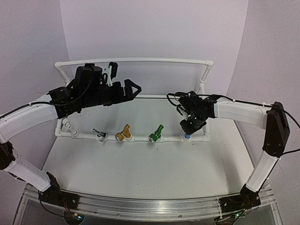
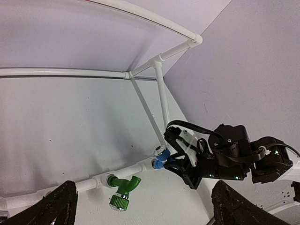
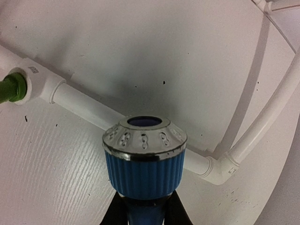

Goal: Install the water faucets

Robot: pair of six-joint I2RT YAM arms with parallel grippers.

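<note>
The blue faucet (image 3: 144, 176), with a silver-ringed knob, fills the lower middle of the right wrist view. My right gripper is shut on its narrow part below the knob. In the left wrist view the faucet (image 2: 161, 153) meets a white pipe fitting; how deep it sits cannot be told. The green (image 1: 156, 133), orange (image 1: 123, 133) and silver (image 1: 100, 135) faucets stand along the lower front pipe in their fittings. High above that pipe, my left gripper (image 1: 134, 89) is open and empty, its fingers (image 2: 58, 206) wide apart.
The white pipe frame (image 1: 136, 60) has an upper rail and a lower front pipe (image 1: 169, 139). At the left a white branch pipe (image 1: 69, 125) sticks up. The white board (image 1: 126, 168) in front is clear.
</note>
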